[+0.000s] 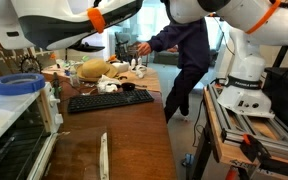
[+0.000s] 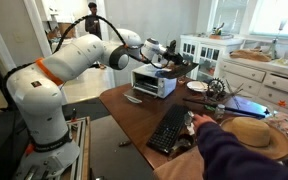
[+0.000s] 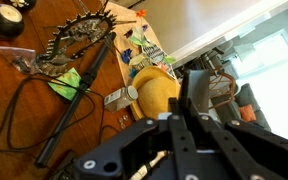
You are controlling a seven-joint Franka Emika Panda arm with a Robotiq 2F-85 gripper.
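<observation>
My gripper is shut on a dark, narrow thing point(image 3: 196, 88) that sticks out past the fingers in the wrist view; its full shape cannot be made out. From exterior view 2, the gripper point(image 2: 174, 62) is up above the white toaster oven point(image 2: 152, 86), with a dark flat shape point(image 2: 176, 72) at its end. In exterior view 1 the arm crosses the top and the fingers are hidden. A blue roll of tape rests on the oven's top. The black keyboard point(image 1: 109, 101) lies on the brown table, clear of the gripper.
A person point(image 1: 189, 45) stands at the table's far side, reaching over it. A straw hat point(image 2: 252, 130) and clutter fill that end. A pale strip point(image 1: 104, 157) lies on the bare near table. A toothed dark object point(image 3: 79, 35) and a black rod point(image 3: 72, 120) show below.
</observation>
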